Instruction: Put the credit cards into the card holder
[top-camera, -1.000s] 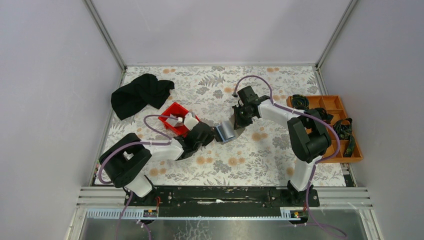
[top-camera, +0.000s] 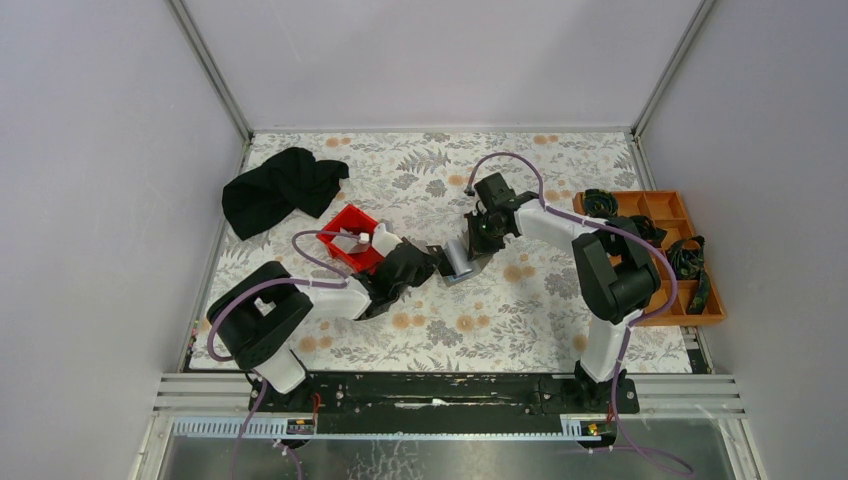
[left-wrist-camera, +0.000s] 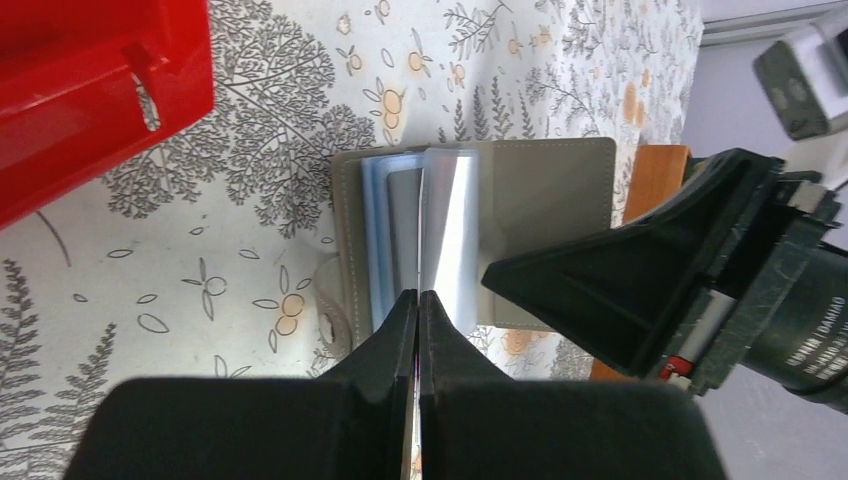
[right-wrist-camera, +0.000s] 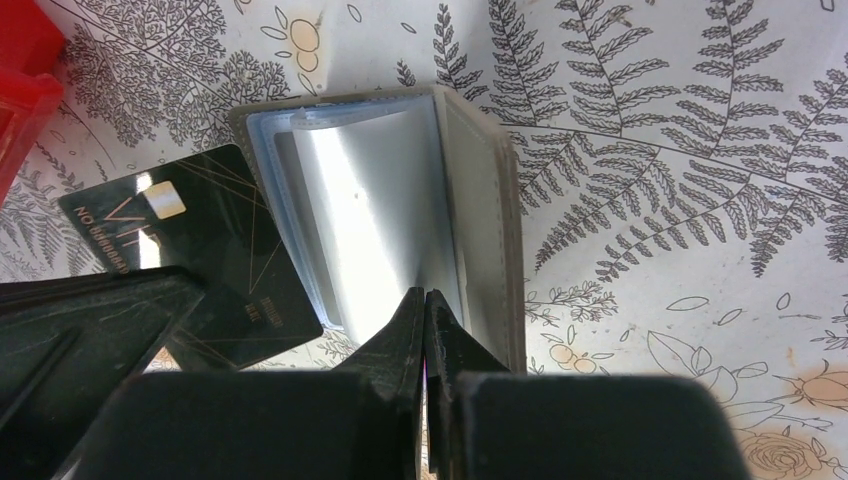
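A black credit card is pinched in my left gripper; the left wrist view sees it almost edge-on as a thin upright line. It overlaps the left side of the open card holder (left-wrist-camera: 540, 190), above or at its clear sleeves (right-wrist-camera: 375, 200). Whether the card's edge is inside a sleeve cannot be told. At the holder's right half, my right gripper is shut, with its tips by the raised clear sleeve. No card shows between its fingers, and whether they pinch the sleeve is unclear.
A red basket (top-camera: 350, 218) with pale items inside stands left of the holder, partly behind the left arm. Black cloth (top-camera: 285, 190) lies at the back left. An orange compartment tray (top-camera: 665, 208) sits at the right edge. The front middle of the table is bare.
My left gripper has shifted slightly right, bringing the black card further over the holder's left side. The right arm stays in place beside the holder.
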